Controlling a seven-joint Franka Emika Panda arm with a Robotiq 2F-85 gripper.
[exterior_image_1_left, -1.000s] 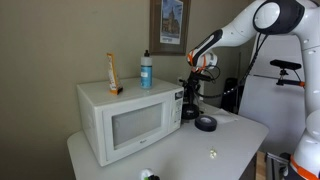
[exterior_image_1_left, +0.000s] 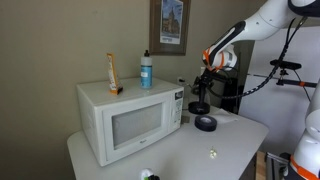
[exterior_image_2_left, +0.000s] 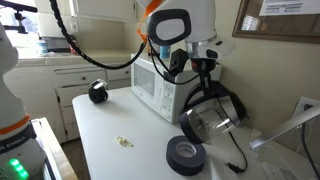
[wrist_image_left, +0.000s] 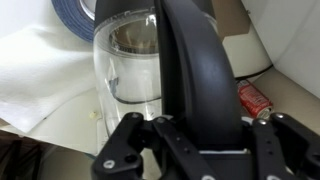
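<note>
A glass carafe with a black handle (wrist_image_left: 205, 75) fills the middle of the wrist view, its clear body (wrist_image_left: 135, 75) close in front of my gripper. The handle covers the fingertips, so what lies between them is hidden; the gripper (exterior_image_1_left: 203, 88) is shut. From the second exterior view, the carafe (exterior_image_2_left: 212, 120) leans to one side, right under the gripper (exterior_image_2_left: 205, 75). Whether its base touches the table cannot be made out.
A black tape roll (exterior_image_2_left: 185, 155) lies on the table near the carafe. The white microwave (exterior_image_1_left: 130, 120) stands beside it, bottles on top. A black mug (exterior_image_2_left: 98, 92) and small yellowish bits (exterior_image_2_left: 124, 142) are farther off. A red can (wrist_image_left: 254, 99) shows at right. Mid-table is mostly clear.
The arm and gripper have moved right, away from the microwave. The carafe has shifted right along with them; the tape roll stays put.
</note>
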